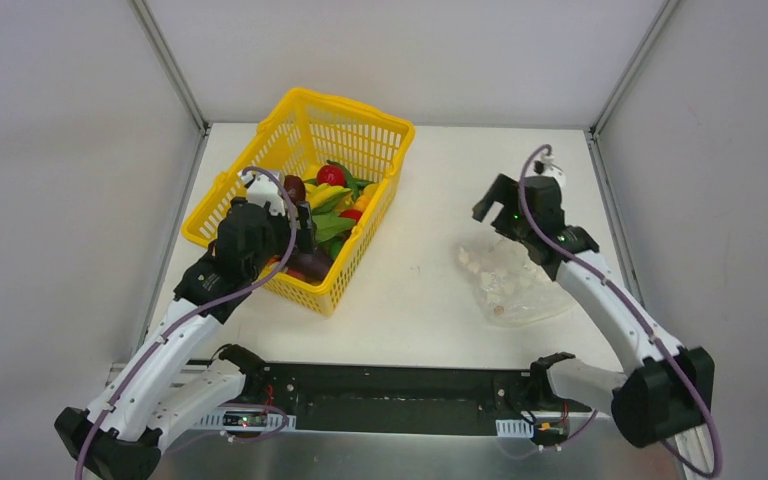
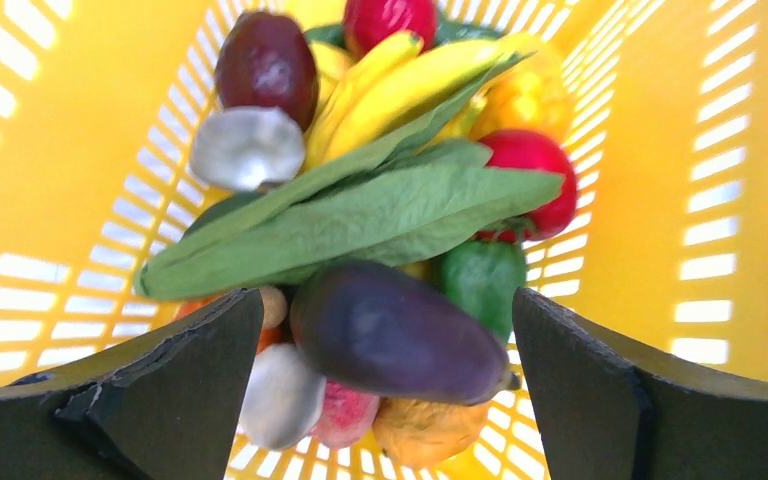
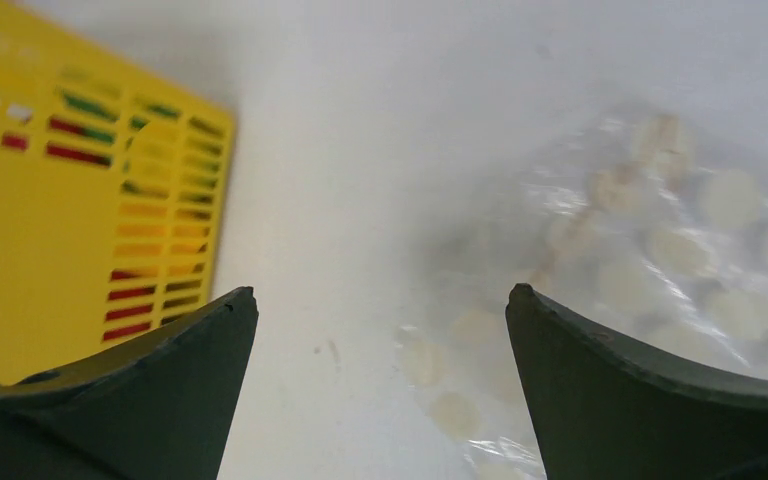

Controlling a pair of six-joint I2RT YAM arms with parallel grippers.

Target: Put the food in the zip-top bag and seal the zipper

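The yellow basket [image 1: 376, 130] on the left half of the table holds mixed food, including an eggplant [image 2: 395, 330], bananas [image 2: 410, 85], green leaves [image 2: 360, 220] and red tomatoes [image 2: 535, 180]. My left gripper is open over the basket, its fingers either side of the eggplant; whether they touch it I cannot tell. The clear bag [image 1: 510, 295] lies flat on the right of the table, printed with pale round dots. My right gripper is open above the table by the bag's left edge, with nothing between its fingers.
The table [image 1: 430, 330] is bare between basket and bag and at the back right. Grey walls enclose the table at the back and both sides.
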